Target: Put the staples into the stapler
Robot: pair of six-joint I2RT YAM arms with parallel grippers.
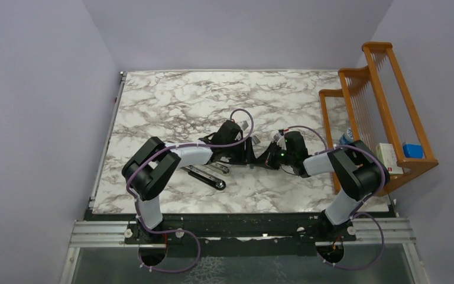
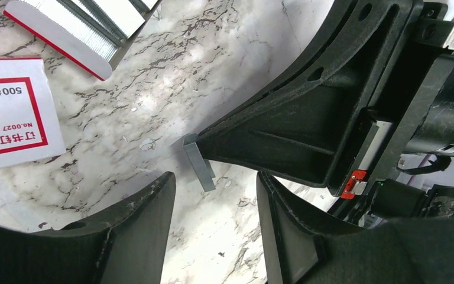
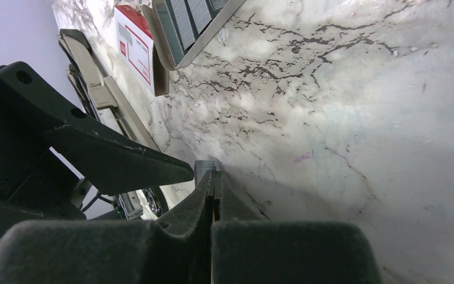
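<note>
A short grey strip of staples [image 2: 199, 167] sits at the fingertips of my right gripper, which is shut on its end, as the left wrist view shows. My left gripper stands open, its fingers on either side of the strip's free end and apart from it. In the right wrist view one left finger [image 3: 130, 163] reaches close beside the strip [image 3: 206, 168]. The stapler [image 1: 220, 168] lies on the table left of the grippers, partly covered by the left arm. Its grey-beige body [image 3: 131, 112] also shows in the right wrist view.
An open staple box [image 2: 88, 35] full of staple rows lies beside a white-and-red box part [image 2: 12, 109]. A black long tool [image 1: 208, 178] rests next to the stapler. At the right stands a wooden rack [image 1: 378, 106]. The table's back is clear.
</note>
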